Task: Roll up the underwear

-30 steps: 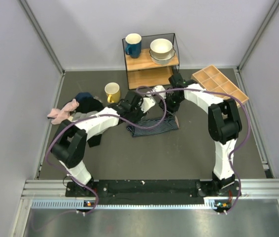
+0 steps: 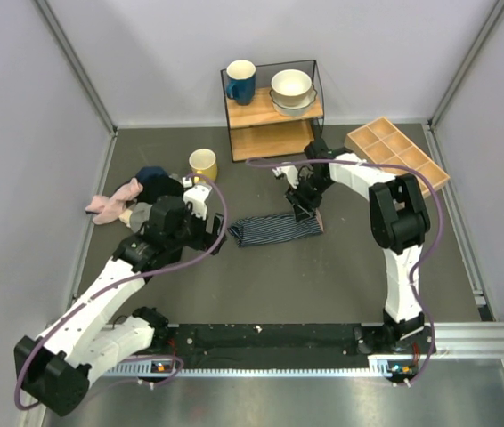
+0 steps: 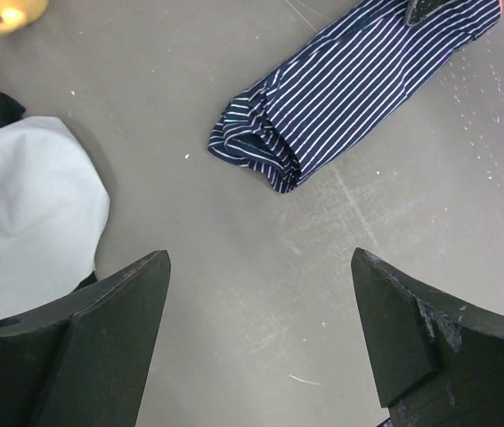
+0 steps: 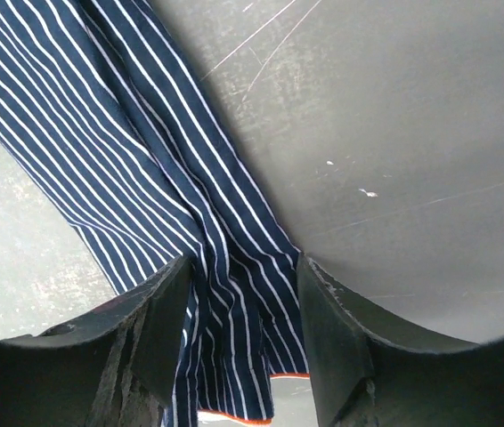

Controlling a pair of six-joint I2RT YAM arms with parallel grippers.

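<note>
The navy underwear with white stripes (image 2: 274,229) lies as a long folded strip in the middle of the table. Its left end, in the left wrist view, is a loose, puffed fold of striped cloth (image 3: 261,147). Left of that end, clear of the cloth, my left gripper (image 2: 215,234) stands open and empty. Over the strip's right end is my right gripper, its fingers (image 4: 165,307) apart on either side of bunched striped cloth. An orange-edged hem (image 4: 289,374) shows between and below them. Whether they press on the cloth is hard to tell.
A clothes pile with a pink piece (image 2: 114,203) lies at the left, near a yellow mug (image 2: 203,164). Behind stand a shelf (image 2: 274,140) with dishes and a wooden divided tray (image 2: 399,151). The table's front is clear.
My left gripper has drawn back from the underwear's left end, leftward and toward the front. The right gripper has shifted slightly toward the front, lower over the right end. The underwear lies about the same.
</note>
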